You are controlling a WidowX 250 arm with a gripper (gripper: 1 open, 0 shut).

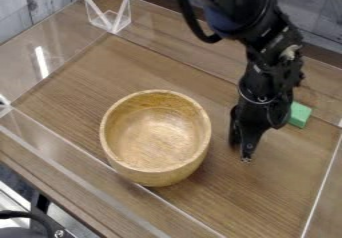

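The black gripper (241, 150) is low over the wooden table (267, 197), just right of a large tan bowl (154, 152). Its fingertips point down and look shut, with nothing clearly visible between them, though the dark parts make this hard to see. A small green block (301, 114) lies behind the gripper on the right, partly hidden by the arm.
A clear plastic object (110, 12) stands at the back left. The left and front right of the table are mostly bare. Dark cables show at the lower left edge.
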